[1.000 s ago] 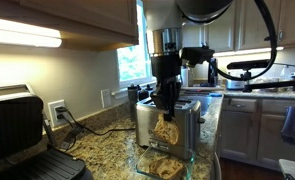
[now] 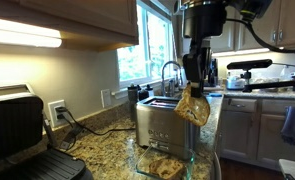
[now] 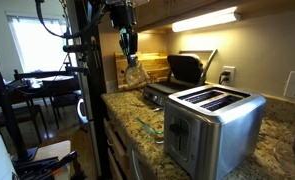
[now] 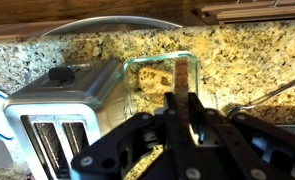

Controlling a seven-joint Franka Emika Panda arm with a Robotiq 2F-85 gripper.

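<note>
A slice of bread (image 2: 193,109) hangs from my gripper (image 2: 196,86), which is shut on its upper edge. In the wrist view the slice (image 4: 181,78) is seen nearly edge-on, above a clear glass dish (image 4: 196,72). A second slice of bread (image 2: 165,167) lies in that dish, in front of the silver toaster (image 2: 159,127) in exterior view 1. The held slice is clear of both dish and toaster. From above, the toaster's slots (image 4: 49,145) look dark, with no bread visible in them.
A black grill (image 2: 15,125) stands open on the granite counter (image 2: 107,150). A metal utensil (image 4: 259,101) lies beside the dish. Upper cabinets (image 2: 82,15) overhang the counter, and a cord runs from the wall outlet (image 2: 58,112).
My gripper has risen and moved rightward in exterior view 1, carrying the slice up from in front of the toaster. The slice has turned and appears wider. The dish and toaster stay put.
</note>
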